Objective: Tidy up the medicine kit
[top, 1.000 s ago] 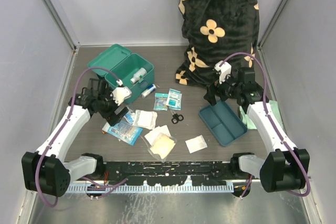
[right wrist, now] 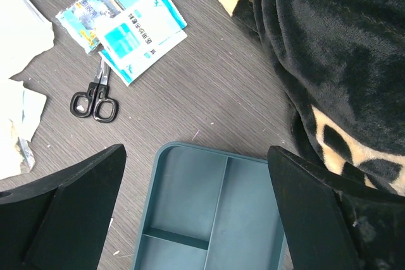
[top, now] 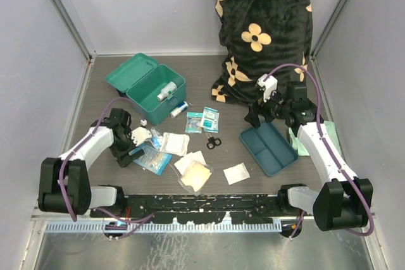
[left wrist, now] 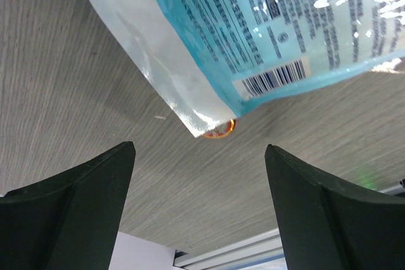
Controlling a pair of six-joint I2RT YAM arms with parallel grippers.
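Observation:
My left gripper hangs part open at the left, low over a blue printed pouch (left wrist: 266, 23); a small orange-rimmed object (left wrist: 221, 129) peeks from under its corner between the fingers. My right gripper stands open above a compartment tray (right wrist: 183, 194). The teal medicine box (top: 152, 102), lid open, holds a white bottle (top: 166, 90); another bottle (top: 179, 109) lies beside it. Scissors (right wrist: 93, 99), small packets (right wrist: 142, 33), white gauze packs (top: 174, 143), a bagged pad (top: 195, 175) and a white square (top: 236, 173) lie on the table.
A black floral plush cloth (top: 253, 42) fills the back right. A green cloth (top: 304, 143) lies beside the tray at the right. The table between box and plush is mostly clear.
My left gripper has moved left and toward the front, down to the blue pouch's left end. The right arm has not moved.

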